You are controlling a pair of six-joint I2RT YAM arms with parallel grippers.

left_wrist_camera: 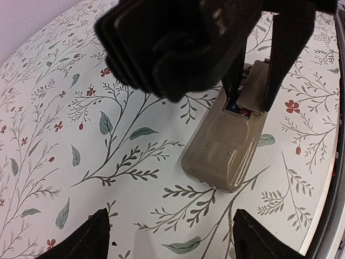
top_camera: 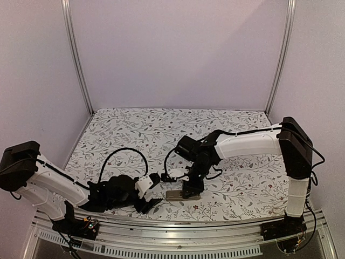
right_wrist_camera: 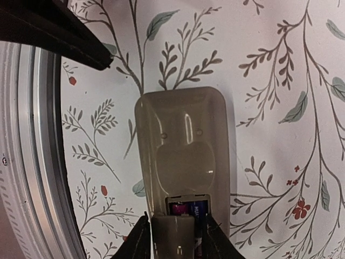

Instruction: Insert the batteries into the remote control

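Note:
The grey-brown remote control (top_camera: 177, 195) (left_wrist_camera: 215, 154) (right_wrist_camera: 180, 135) lies back up on the table near the front edge. Its compartment holds batteries (right_wrist_camera: 197, 213), and the cover (left_wrist_camera: 253, 86) (right_wrist_camera: 172, 234) sits over part of it, between the fingertips of my right gripper. That gripper is part open around the cover; whether it grips it I cannot tell. My left gripper (top_camera: 151, 199) stands open just left of the remote, nothing between its fingers.
The patterned table (top_camera: 124, 129) is clear behind the arms. A metal rail (top_camera: 178, 237) runs along the front edge, close to the remote.

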